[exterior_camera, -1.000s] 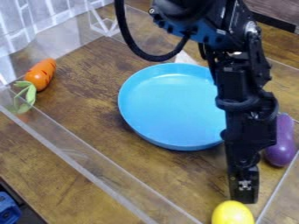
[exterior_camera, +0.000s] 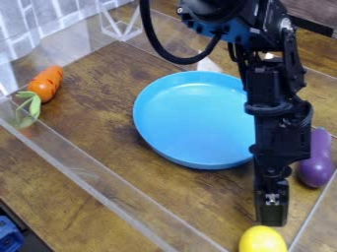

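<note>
The black gripper reaches down from the top right to the wooden surface, its tips just behind a yellow object at the bottom edge. Whether its fingers are apart is hard to see in this view. A blue plate lies left of the gripper, partly hidden by it. A purple eggplant-like object lies right of the gripper, partly behind it.
An orange carrot with a green top lies at the far left beside a clear plastic barrier. The wooden surface left of the plate is mostly free.
The gripper and arm have shifted very slightly, with the tips a little higher than before. The objects look unmoved.
</note>
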